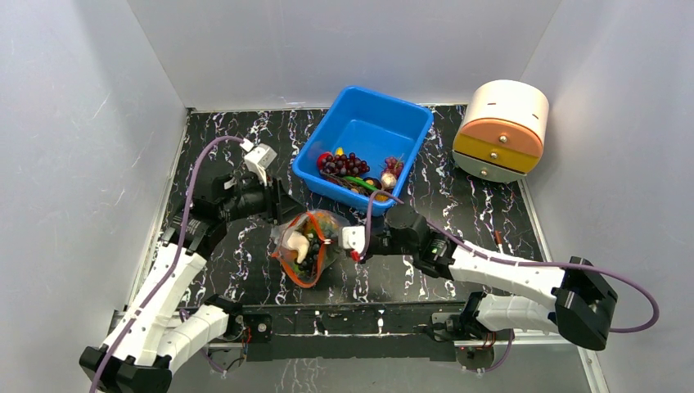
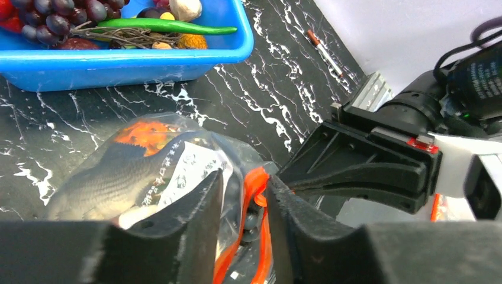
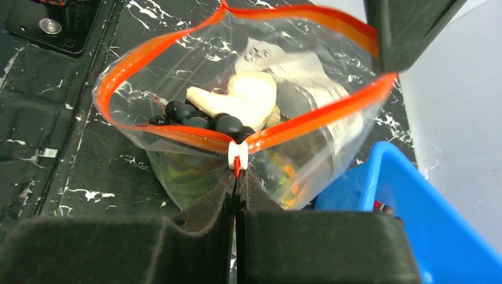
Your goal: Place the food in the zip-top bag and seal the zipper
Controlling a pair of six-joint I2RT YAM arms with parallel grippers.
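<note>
The clear zip top bag (image 1: 286, 262) with an orange zipper rim (image 3: 160, 44) gapes open on the table. Inside it lie a pale curved food piece (image 3: 251, 94), dark round fruit (image 3: 198, 115) and other food. At the zipper edge is a white slider (image 3: 238, 155); just below it, my right gripper is shut on the bag's orange zipper strip. My left gripper has its fingers parted, with bag rim visible beyond the gap. From the right wrist view, one left finger (image 3: 408, 35) shows close to the rim, contact unclear.
A blue bin (image 1: 372, 123) with grapes (image 1: 348, 164), a green pepper (image 2: 171, 25) and more food stands behind the bag. A small drawer unit (image 1: 501, 131) is at the back right. The right half of the table is mostly clear.
</note>
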